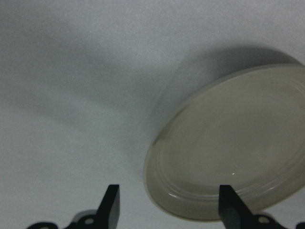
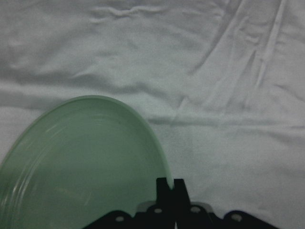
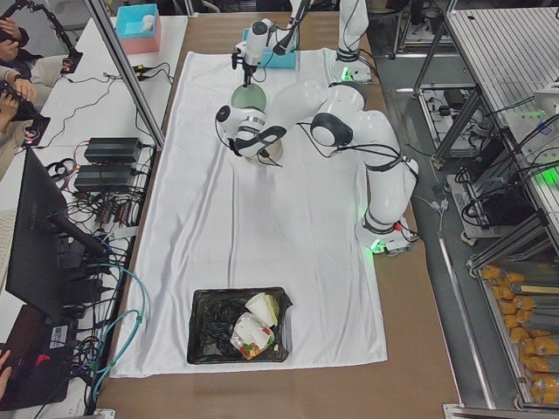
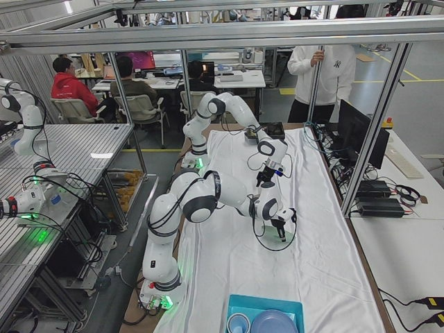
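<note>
A beige plate (image 1: 228, 138) lies on the white cloth under my left gripper, which is open; its right finger overlaps the plate in the left wrist view. My right gripper is shut at the rim of the green plate (image 2: 81, 157), apparently gripping it. In the camera left view the green plate (image 3: 249, 97) is at the far end, beside the beige plate, which is largely hidden by the left arm.
A blue tray (image 4: 300, 316) with dishes stands at the right arm's end. A black bin (image 3: 210, 349) with bags and wrappers sits at the opposite end. The cloth between the left arm and bin is clear.
</note>
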